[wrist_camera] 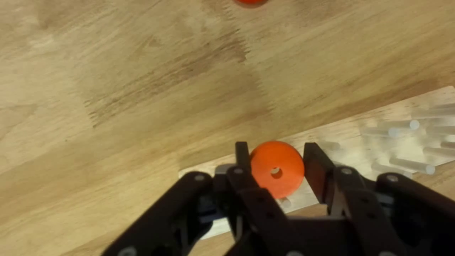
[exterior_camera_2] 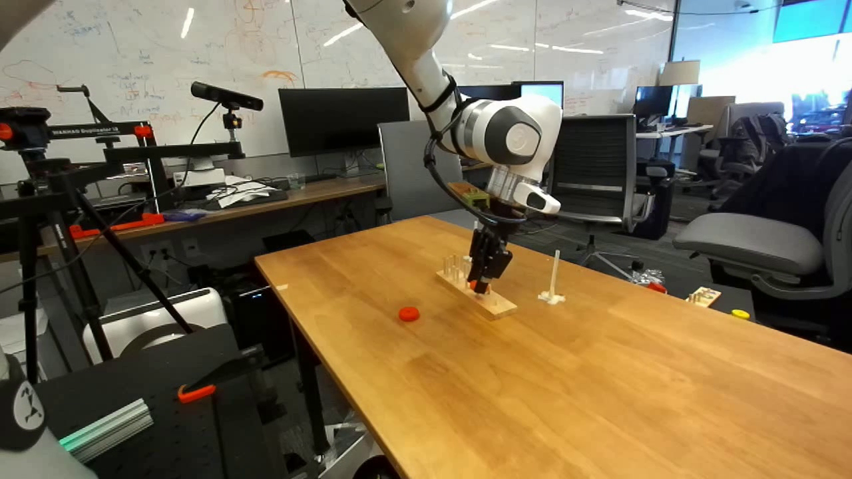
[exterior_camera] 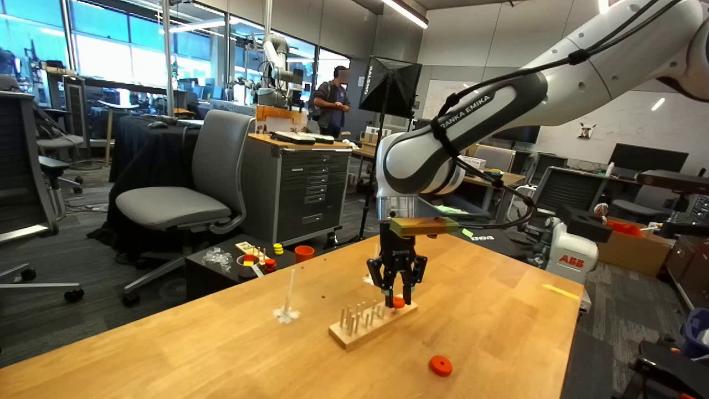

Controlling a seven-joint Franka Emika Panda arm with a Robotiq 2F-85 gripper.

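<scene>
Between the fingertips of my gripper is a round red disc (wrist_camera: pixel 288 164) with a hole in its middle, and the fingers are shut on its sides. It is held over one end of the light wooden peg board (exterior_camera: pixel 355 337). In the wrist view a bit of peg or wood shows through the hole; whether the disc is around a peg I cannot tell. Several upright pegs (exterior_camera: pixel 355 322) stand at the board's other end. A second red disc (exterior_camera: pixel 440 365) lies flat on the table, apart from the board.
A thin upright rod (exterior_camera: pixel 289 292) stands on a taped base (exterior_camera_2: pixel 551 297) on the table. Beyond the table's edge, a low black stand holds a red cup (exterior_camera: pixel 304 253) and yellow pieces (exterior_camera: pixel 277 249). Much of the wooden tabletop (exterior_camera_2: pixel 639 375) is clear.
</scene>
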